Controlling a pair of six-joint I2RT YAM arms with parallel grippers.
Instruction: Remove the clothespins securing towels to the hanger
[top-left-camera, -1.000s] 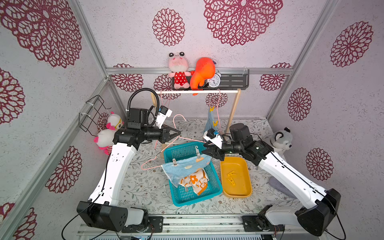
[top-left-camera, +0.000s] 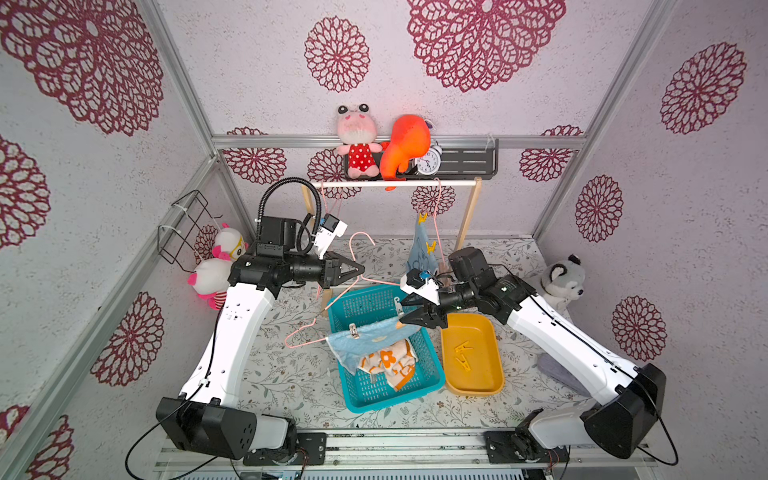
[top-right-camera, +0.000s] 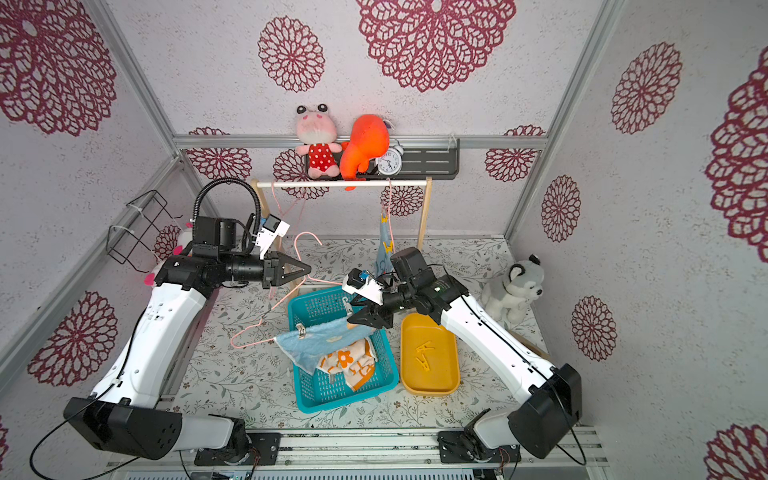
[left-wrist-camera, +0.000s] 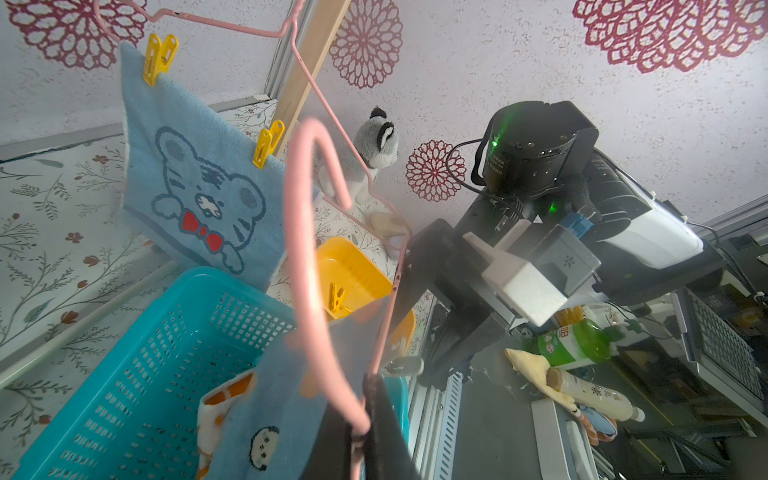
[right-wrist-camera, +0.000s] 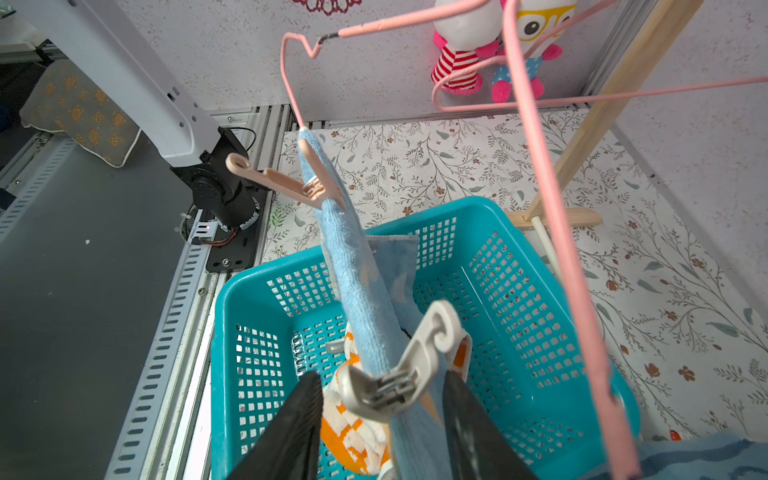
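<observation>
In the left wrist view, a pink wire hanger (left-wrist-camera: 300, 256) runs between the fingers of my left gripper (top-left-camera: 363, 272), which is shut on it just below the hook. A light blue towel (top-left-camera: 356, 345) hangs from the hanger's lower bar over the teal basket. Two pale clothespins clip it there: a far one (right-wrist-camera: 324, 192) and a near one (right-wrist-camera: 392, 390), both plain in the right wrist view. My open right gripper (top-left-camera: 404, 312) is at the near clothespin, its fingers (right-wrist-camera: 300, 428) standing on either side with a gap showing. Whether they touch it I cannot tell.
A teal basket (top-left-camera: 352, 404) below holds an orange-and-white towel (top-left-camera: 392, 360). Right of it, a yellow tray (top-left-camera: 480, 380) contains yellow clothespins (top-left-camera: 462, 356). Behind, another blue towel (left-wrist-camera: 192, 160) hangs from the rack with yellow clothespins (left-wrist-camera: 270, 144).
My right gripper has moved slightly left and down toward the near clothespin, which still shows at its fingertips in the top left view. The left gripper, with hanger and towel, has shifted slightly right.
</observation>
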